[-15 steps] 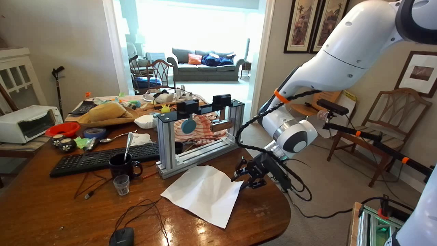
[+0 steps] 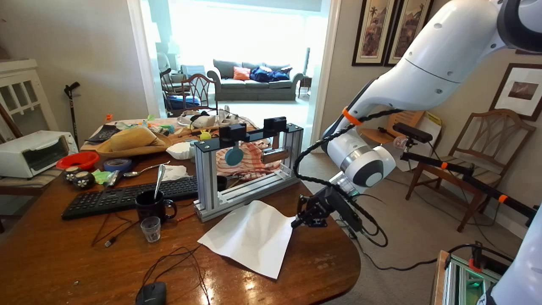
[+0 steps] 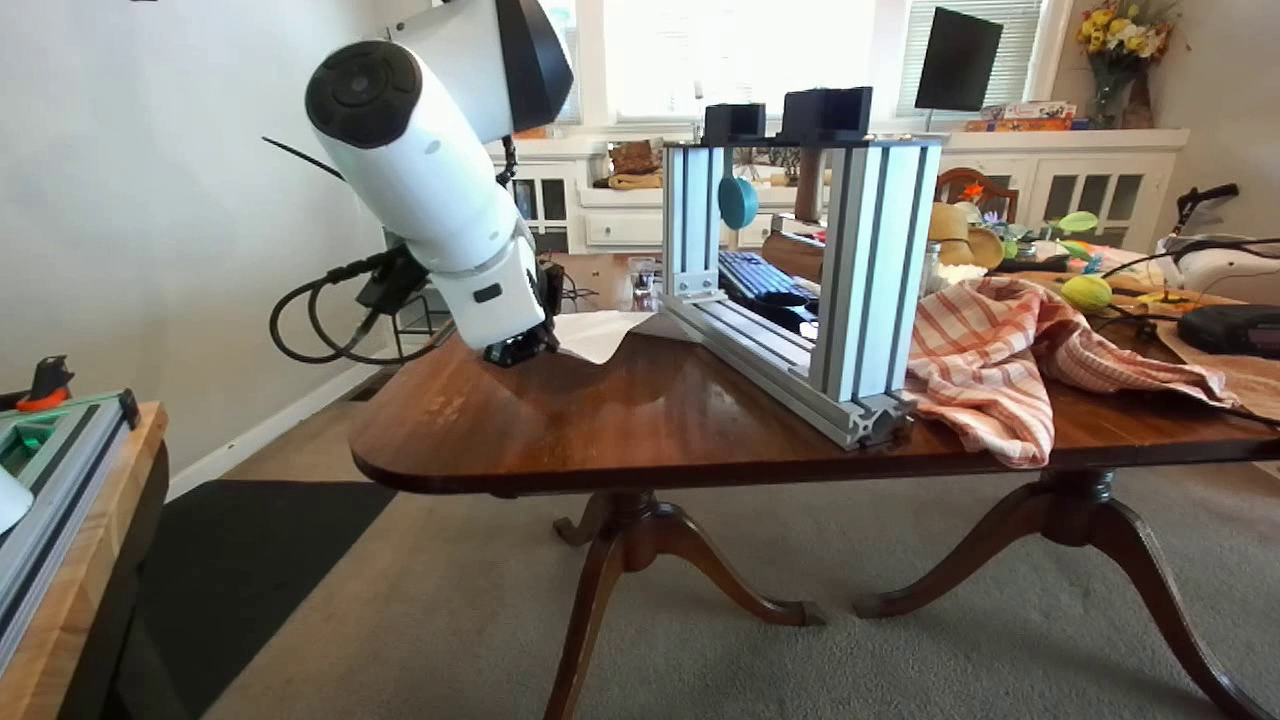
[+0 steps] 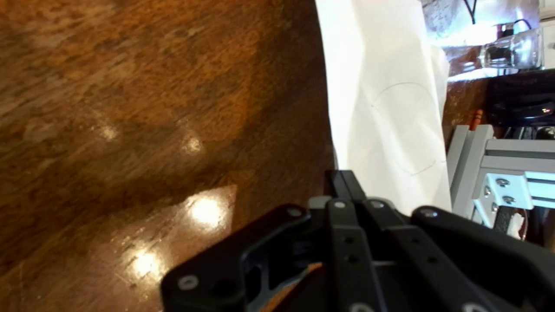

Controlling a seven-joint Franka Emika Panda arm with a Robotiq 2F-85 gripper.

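Observation:
A sheet of white paper [image 2: 252, 234] lies near the rounded end of the wooden table, its surface bent and creased. My gripper [image 2: 294, 224] is low over the table, its fingers shut at the paper's right-hand corner. In the wrist view the closed fingertips of the gripper meet the end of the edge of the paper [image 4: 387, 104], which seems pinched there; the exact contact is hidden. Faint curved lines mark the sheet. From the other side, the paper [image 3: 596, 335] stands up in a wave beside the gripper [image 3: 542, 348].
Directly behind the paper stands an aluminium frame [image 2: 207, 188]. A black mug [image 2: 152, 206] with a spoon, a clear glass [image 2: 150, 229], a keyboard [image 2: 122, 198] and a mouse [image 2: 152, 294] are to the left. Bare table [image 2: 325, 259] lies at the near right.
The gripper has closed from open at the paper's corner. That corner has shifted slightly left and up, and the sheet is more bent than before.

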